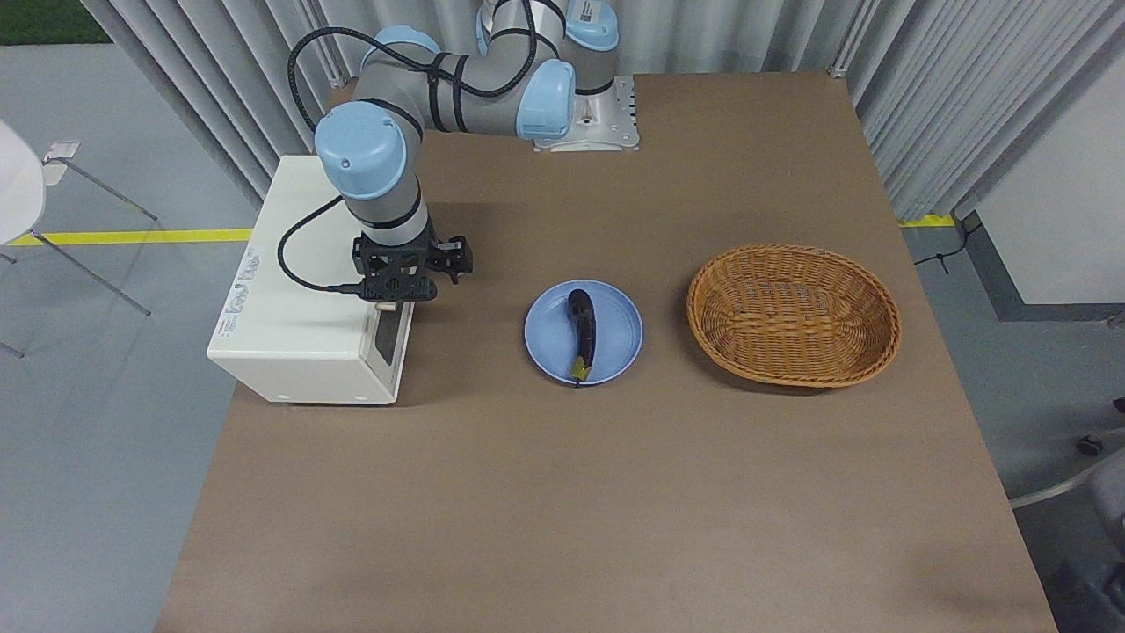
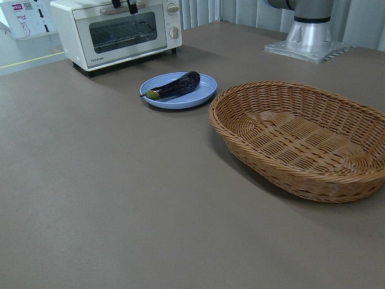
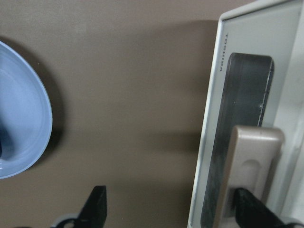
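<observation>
A white Toshiba toaster oven (image 1: 295, 348) stands on the left of the table, its door shut, with a glass window (image 3: 240, 95) and a bar handle (image 3: 251, 161). My gripper is open at the oven's front; in the wrist view one finger overlaps the handle, the other is over bare table. In the left view its black tips show by the handle at the top. An eggplant (image 1: 582, 329) lies on a blue plate (image 1: 612, 348) right of the oven.
An oval wicker basket (image 1: 793, 315) sits right of the plate. The near half of the brown table (image 1: 601, 506) is bare. My arm's base (image 1: 591, 132) is at the back edge.
</observation>
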